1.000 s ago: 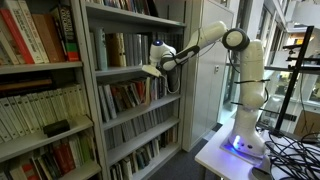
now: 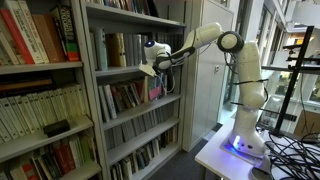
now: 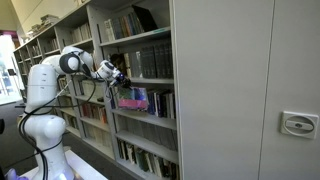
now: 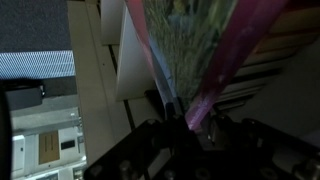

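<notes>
A book [image 4: 190,45] with a pink border and a grey-green picture on its cover fills the top middle of the wrist view. My gripper is shut on its near edge, though the dark fingers are hard to make out. In exterior view 2 the pink book [image 3: 133,99] shows below the gripper [image 3: 123,80], in front of the bookcase's middle shelves. From exterior view 1 the gripper [image 2: 149,71] is seen at the bookcase, near an upper shelf. How far the book stands inside the shelf cannot be told.
Rows of books [image 2: 125,97] stand on the shelf below the gripper, with more books [image 3: 153,62] on the shelf above. A tall pale cabinet [image 2: 208,70] borders the bookcase. A white table [image 2: 222,160] lies beside the arm's base.
The arm's wrist has shifted slightly left in exterior view 1. Little else has visibly changed.
</notes>
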